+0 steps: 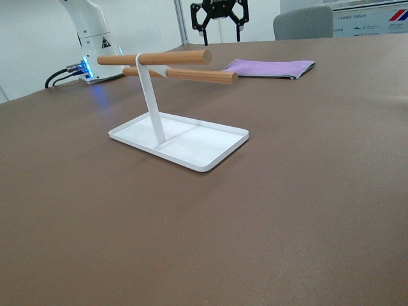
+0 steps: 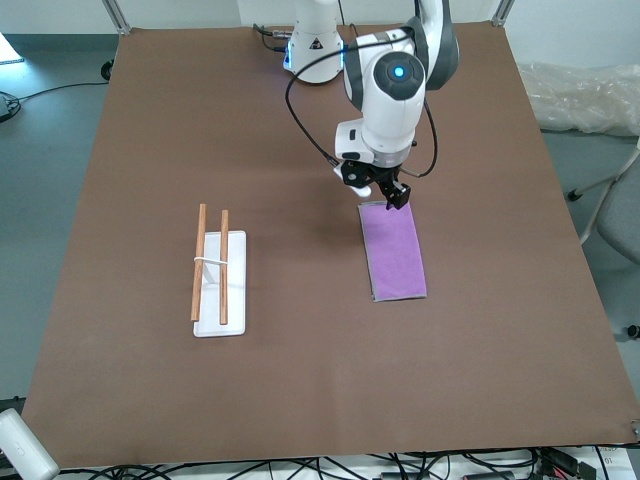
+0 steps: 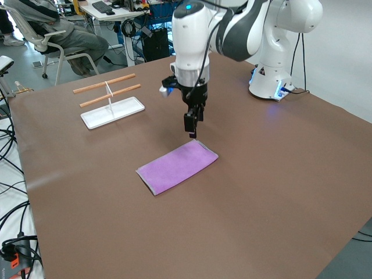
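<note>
A purple cloth (image 2: 394,255) (image 1: 268,69) (image 3: 176,168) lies flat on the brown table. To its left in the left view stands a white rack base (image 2: 235,300) (image 1: 197,146) (image 3: 118,114) with two wooden bars (image 2: 197,262) (image 1: 178,57) (image 3: 104,81). My black gripper (image 2: 398,198) (image 1: 222,38) (image 3: 191,131) hangs over the far end of the cloth. In the top view its two fingers stand apart, above the table, with nothing seen between them.
The robot base (image 2: 312,55) (image 3: 267,81) is at the back of the table. The table (image 2: 320,380) is clear around both objects. Cables run along the front edge; chairs stand beyond the sides.
</note>
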